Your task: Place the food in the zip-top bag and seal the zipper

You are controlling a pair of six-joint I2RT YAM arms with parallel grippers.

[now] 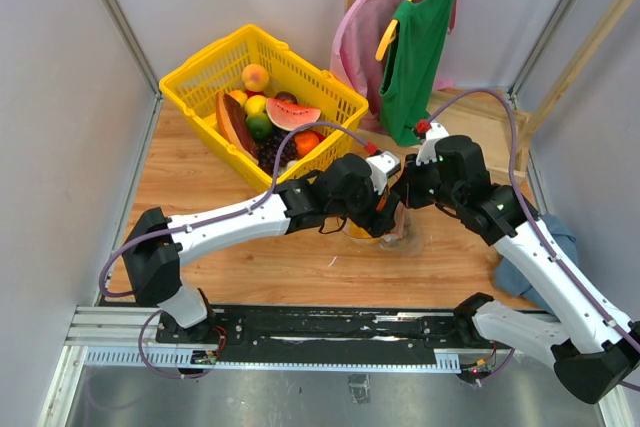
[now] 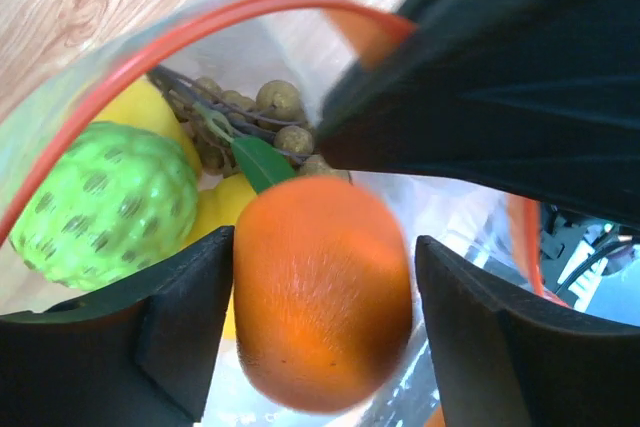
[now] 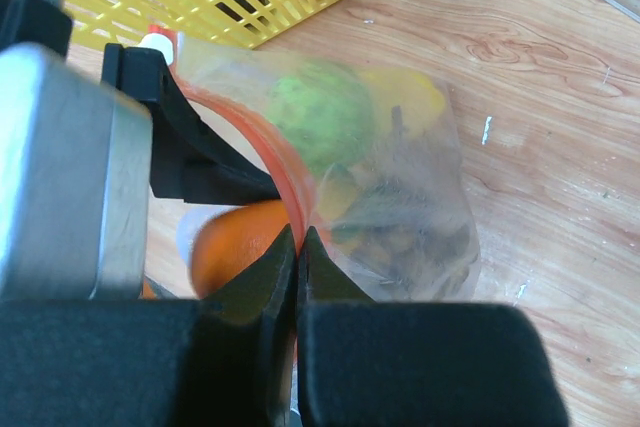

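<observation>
The zip bag [image 3: 410,207] stands on the wooden table, holding a green bumpy fruit [image 2: 105,202], yellow fruit and longans [image 2: 278,107]. At its mouth, my left gripper holds an orange [image 2: 320,282] between its fingers, inside or just at the opening. My right gripper is shut on the bag's red zipper rim [image 3: 290,182]. Seen from the top, both grippers [image 1: 385,207] meet over the bag and hide much of it.
The yellow basket [image 1: 180,97] of fruit is at the back left. A green top [image 1: 410,67] and pink top hang on a wooden rack behind. A blue cloth [image 1: 540,257] lies at the right. The front table is clear.
</observation>
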